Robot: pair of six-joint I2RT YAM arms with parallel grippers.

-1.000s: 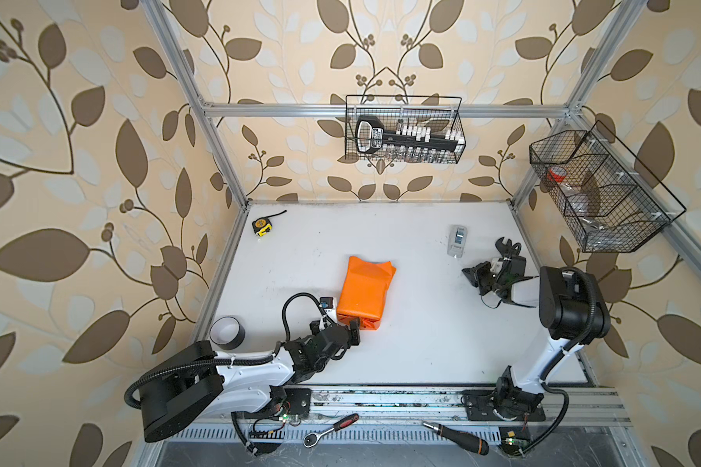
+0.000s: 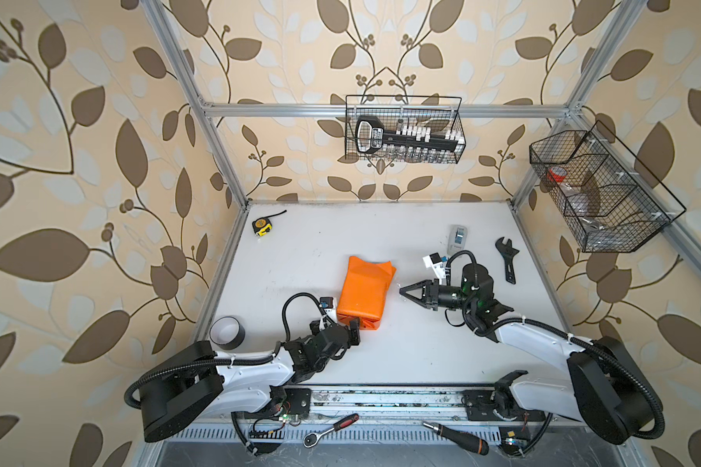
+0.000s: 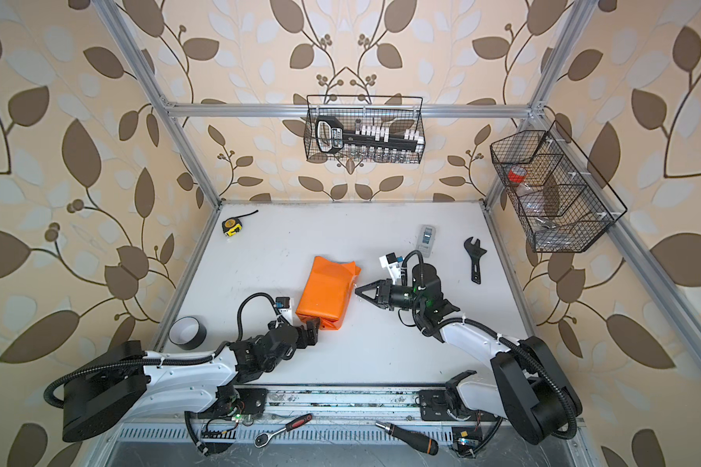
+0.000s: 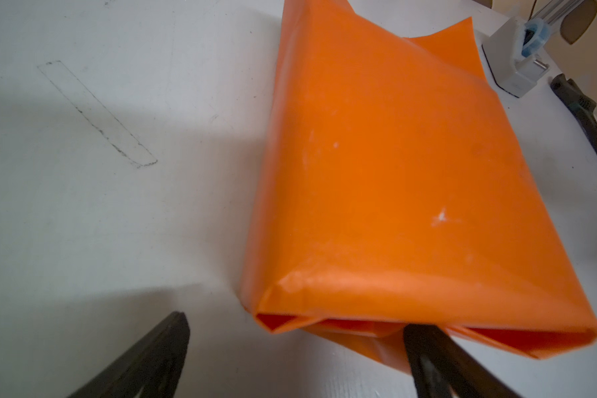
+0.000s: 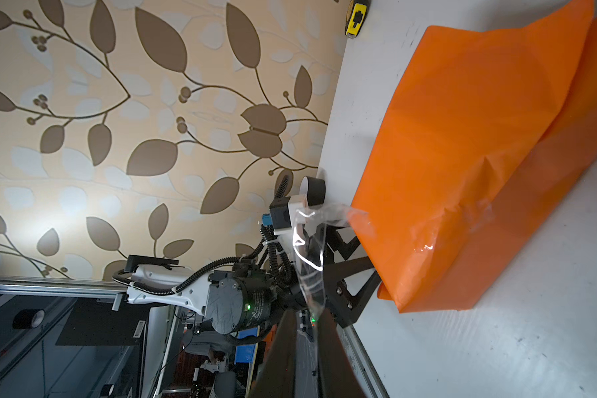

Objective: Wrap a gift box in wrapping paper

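The gift box in orange wrapping paper (image 2: 363, 292) lies on the table's middle, with loose folds at its near end and a pointed flap at the far end. My left gripper is at the near end, open; one finger (image 4: 428, 351) overlaps the folded paper there, the other is over bare table. To the right of the box, my right gripper (image 2: 402, 290) points toward it. A curled strip of clear tape (image 5: 309, 265) rises from its fingertips, which are part open. Whether the tape touches the paper, I cannot tell.
A black tape ring (image 2: 226, 332) sits at the left and a yellow tape measure (image 2: 261, 225) at the back left. The grey device (image 2: 458, 236) and a black wrench (image 2: 508, 259) lie at the right. Table is clear behind the box.
The right arm has swung left from the table's right side, bringing its gripper close to the orange box. Neither the left arm nor the box has visibly moved.
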